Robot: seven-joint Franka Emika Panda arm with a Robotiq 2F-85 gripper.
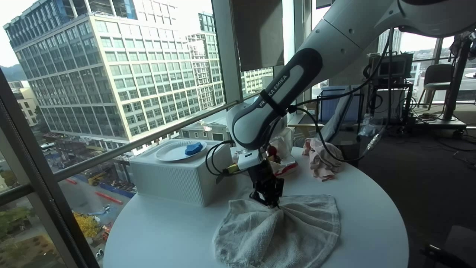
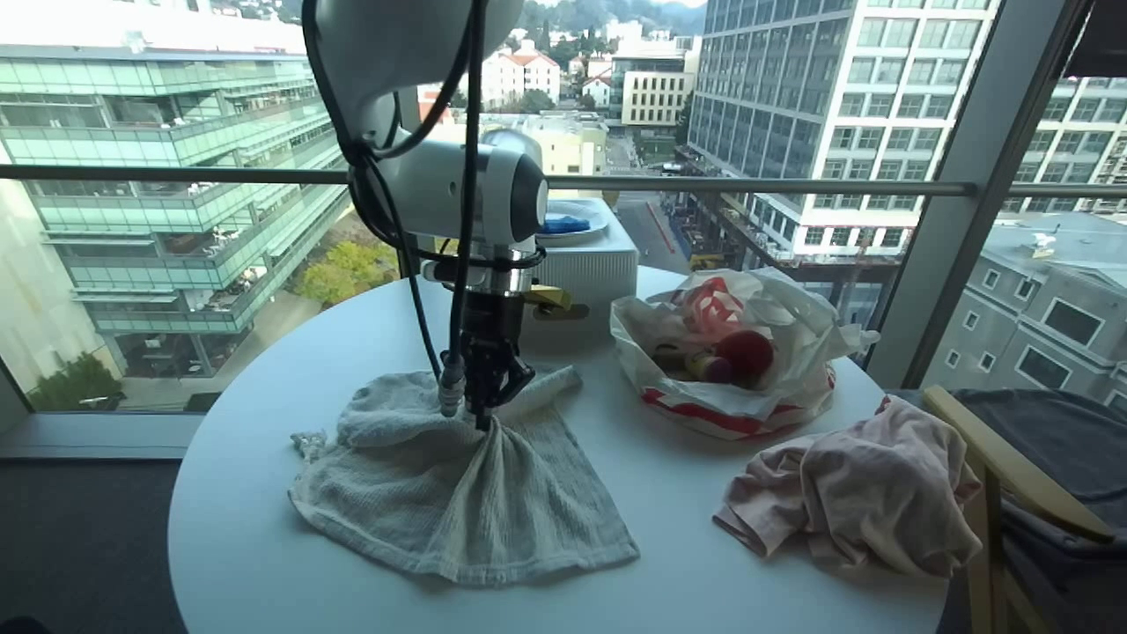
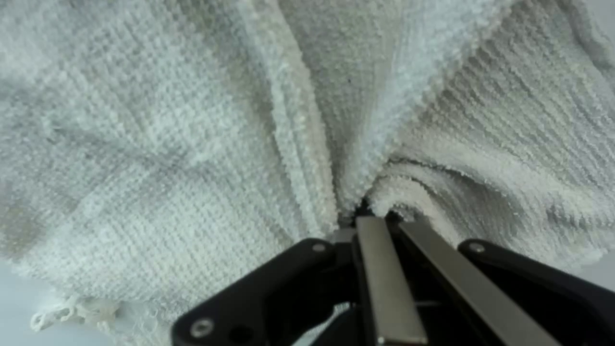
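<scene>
A pale grey-white towel [image 1: 267, 236] lies spread and rumpled on the round white table, its folds fanning out from one pinched spot. My gripper [image 1: 275, 206] points down at that spot and is shut on the cloth. In the second exterior view the gripper [image 2: 483, 421] holds the towel [image 2: 465, 497] near its far edge, where the fabric is drawn up into pleats. Thick folds of towel [image 3: 173, 144] run into the fingertips in the wrist view, so the tips themselves are partly hidden. Most of the towel still rests on the table.
A white ribbed box [image 1: 169, 178] carries a plate [image 1: 167, 153] with a blue item [image 1: 193, 148]. A plastic bag [image 2: 729, 407] with a red round thing inside and a crumpled pink cloth [image 2: 861, 486] occupy one side. Bare table [image 1: 370, 219] surrounds the towel.
</scene>
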